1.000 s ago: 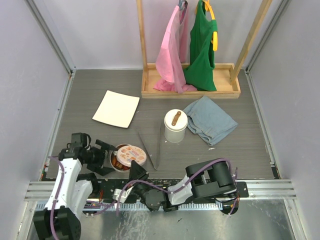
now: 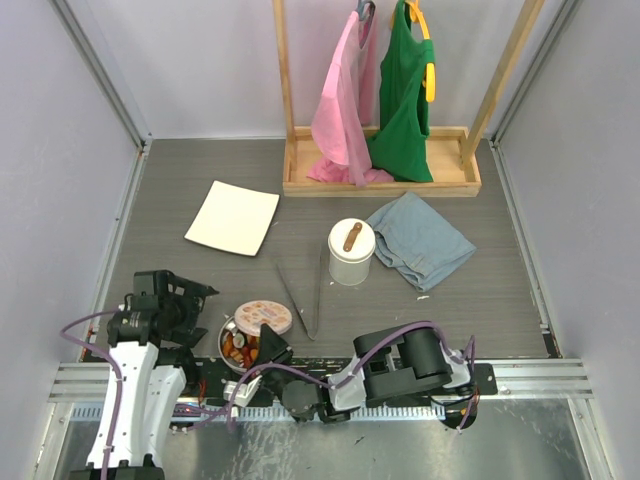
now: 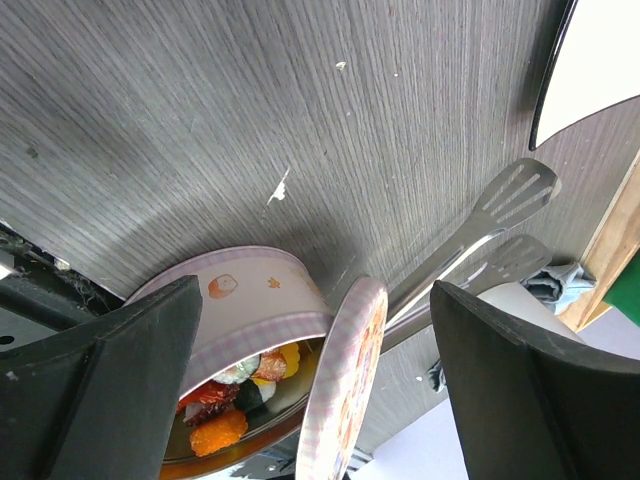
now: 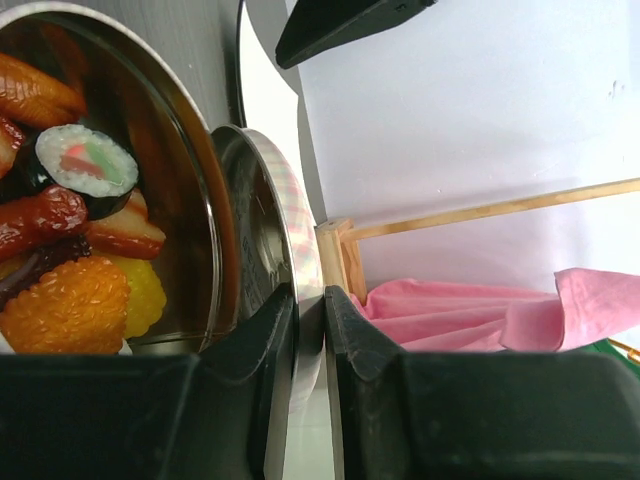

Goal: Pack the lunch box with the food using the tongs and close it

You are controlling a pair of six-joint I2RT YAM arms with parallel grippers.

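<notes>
The lunch box [image 2: 234,352] holds food pieces, including a sushi roll [image 4: 85,160] and fried orange piece [image 3: 218,433]. Its patterned lid [image 2: 263,315] is tilted up at its right side, and in the right wrist view my right gripper is shut on the lid's rim. My left gripper [image 2: 200,312] stands open just left of the box; in the left wrist view the box and lid sit between and beyond its wide-spread fingers, not held.
A square white plate [image 2: 230,216] lies behind the box. Tongs [image 2: 291,298], a white canister [image 2: 349,265] and a folded blue cloth [image 2: 420,241] are to the right. A wooden rack [image 2: 455,188] with hanging clothes stands at the back.
My left gripper has drawn slightly left, away from the box, uncovering more of it. The lid and right gripper have shifted only slightly.
</notes>
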